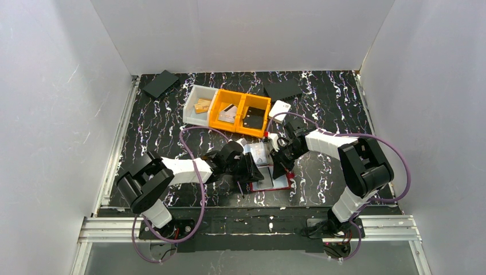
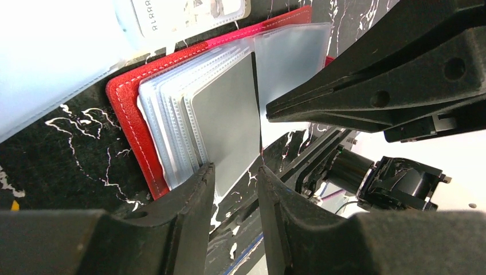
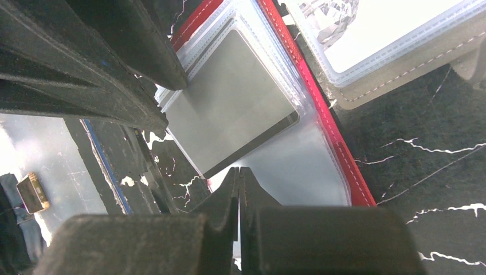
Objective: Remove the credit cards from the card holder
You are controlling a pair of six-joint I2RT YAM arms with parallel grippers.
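Note:
A red card holder (image 2: pixel 130 114) lies open at the front middle, clear sleeves fanned, a grey card (image 2: pixel 226 123) in the top one. My left gripper is at that sleeve's edge, fingertips close together; whether anything is between them is unclear. My right gripper rests over the empty clear sleeve (image 3: pixel 292 166) beside the card, fingertips together; what they grip is hidden. A second holder with clear sleeves (image 1: pixel 258 153) lies just behind.
Behind stand a white bin (image 1: pixel 193 114) and two orange bins (image 1: pixel 240 129) holding cards. One dark slab sits at the back left corner, another at the back just right of the middle, a white block (image 1: pixel 279 109) right of the bins.

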